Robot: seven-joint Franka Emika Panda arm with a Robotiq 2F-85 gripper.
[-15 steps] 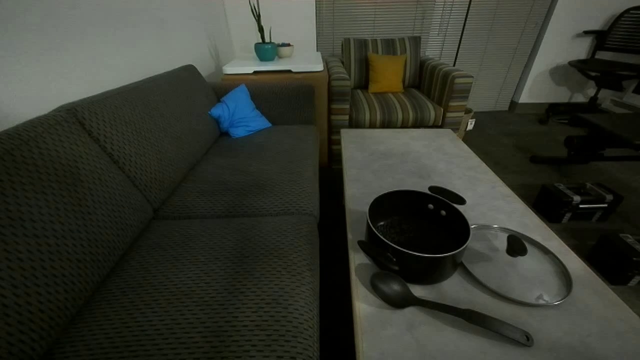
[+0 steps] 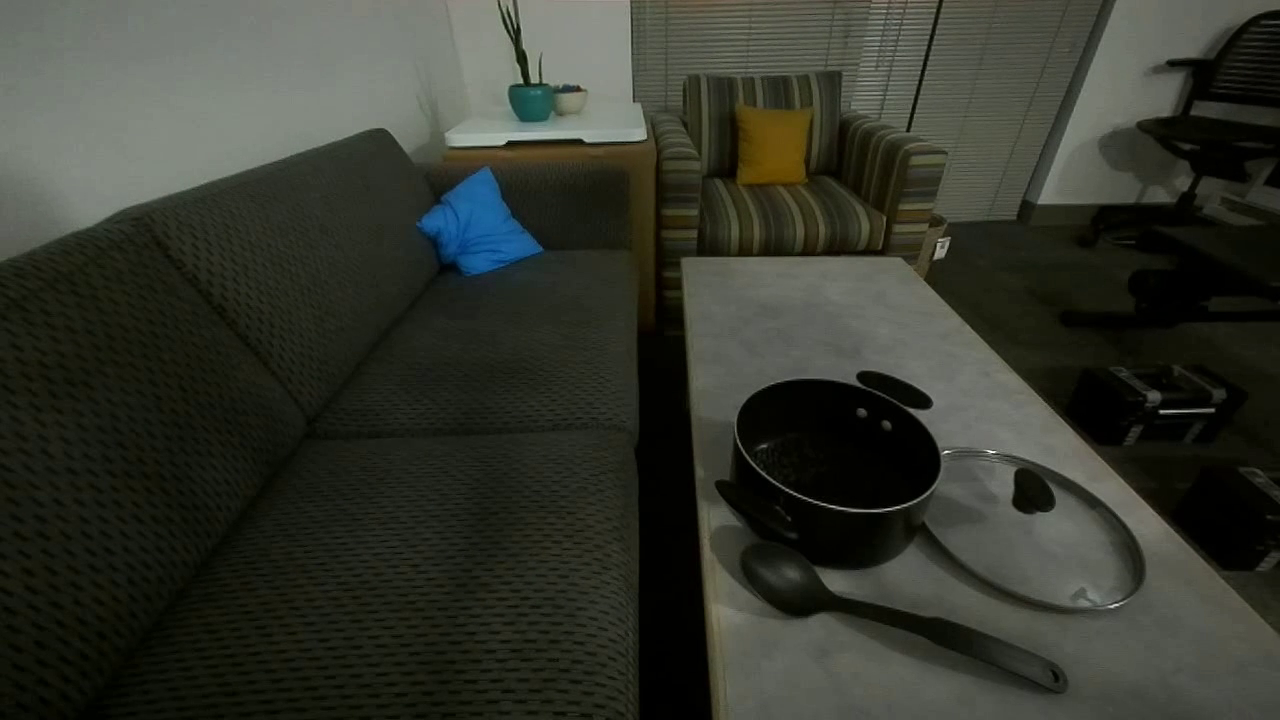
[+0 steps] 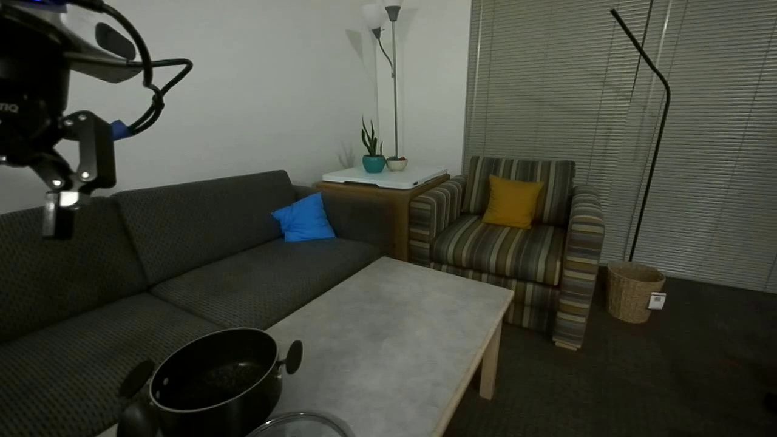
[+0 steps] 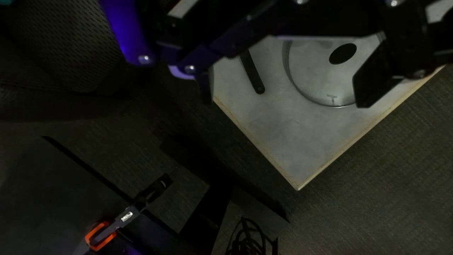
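Note:
A black two-handled pot [image 2: 828, 528] stands on the grey table [image 2: 792, 312], its inside dark and seemingly empty. To its right the glass lid [image 2: 1020, 546] with a dark knob lies flat on the tabletop, close against the pot. In front of the pot rests a black spoon [image 2: 786, 580], its handle [image 4: 253, 74] pointing away from the sofa. My gripper is open, fingers wide apart with nothing between them; through the gap the lid [image 4: 316, 80] and the spoon's handle end show below. High at the left in exterior view 2 hangs the gripper [image 3: 62, 218], clear of everything.
A grey sofa [image 2: 504, 516] with a blue pillow [image 2: 482, 224] runs along the table's left side. Beyond the table's far end is a striped armchair [image 2: 792, 216]. The far half of the tabletop is bare. Black cases [image 2: 1154, 402] sit on the floor at right.

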